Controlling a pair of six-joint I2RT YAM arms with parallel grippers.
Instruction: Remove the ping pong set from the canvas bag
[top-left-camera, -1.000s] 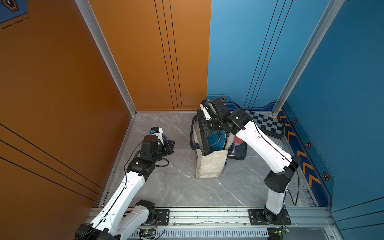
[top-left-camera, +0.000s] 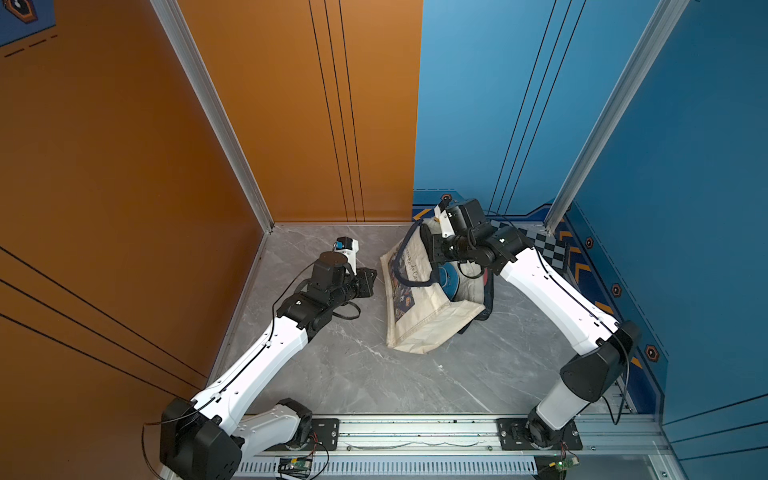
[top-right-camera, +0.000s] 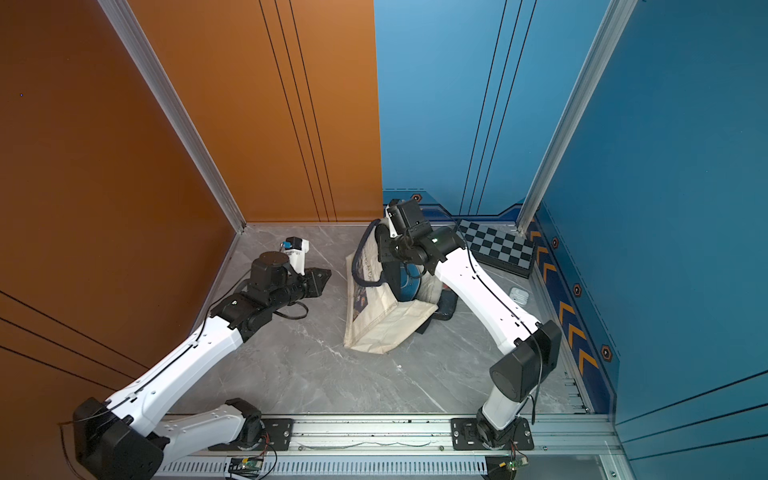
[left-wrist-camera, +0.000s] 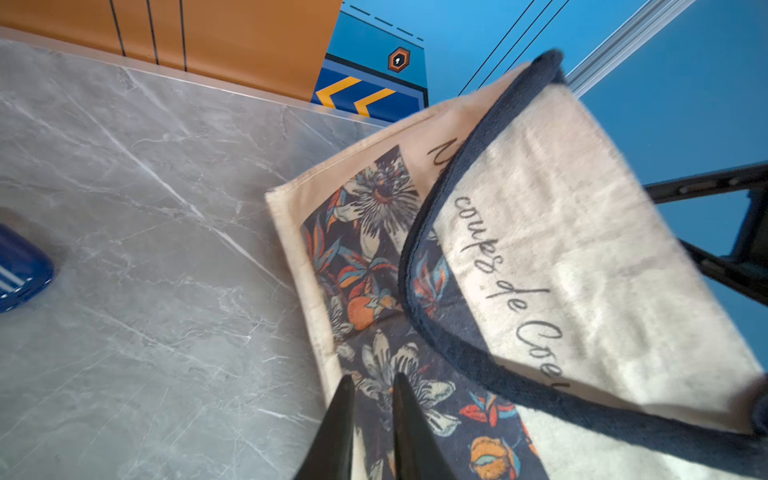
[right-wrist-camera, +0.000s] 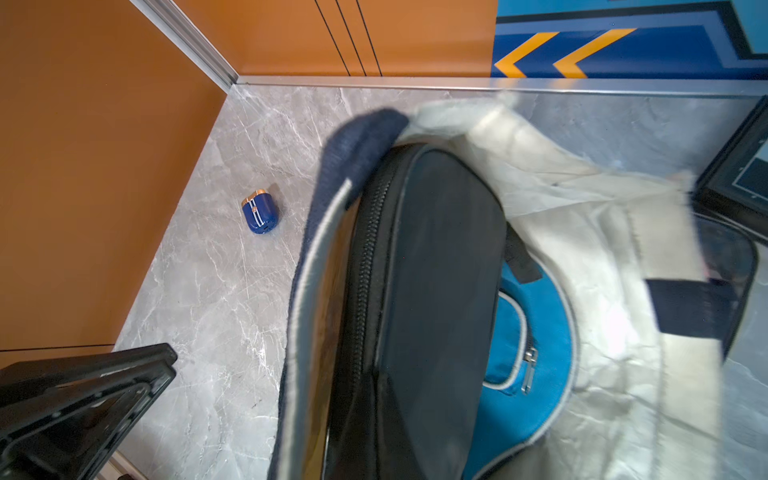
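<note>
The cream canvas bag (top-left-camera: 420, 320) leans to the right, its floral front (left-wrist-camera: 376, 240) turned toward my left gripper. That gripper's fingers have a narrow gap, and nothing shows between them. Over the bag's mouth my right gripper is shut, its tips against a black zipped case (right-wrist-camera: 440, 272); nothing shows between the fingers. To the right of that case lies a round blue pouch (right-wrist-camera: 532, 320) inside the bag. Outside, on the bag's right, lies a dark-edged case (top-right-camera: 445, 304), partly hidden; a bit of red shows near it in the top right view.
A chessboard (top-right-camera: 500, 246) stands at the back right, with a small white item (top-right-camera: 519, 296) in front. A small blue object (right-wrist-camera: 260, 212) lies on the left of the table. The front of the grey table is clear.
My right gripper has moved right, and the black case's top has gone with it. The bag has tipped and turned rightward. My left gripper has come closer to the bag.
</note>
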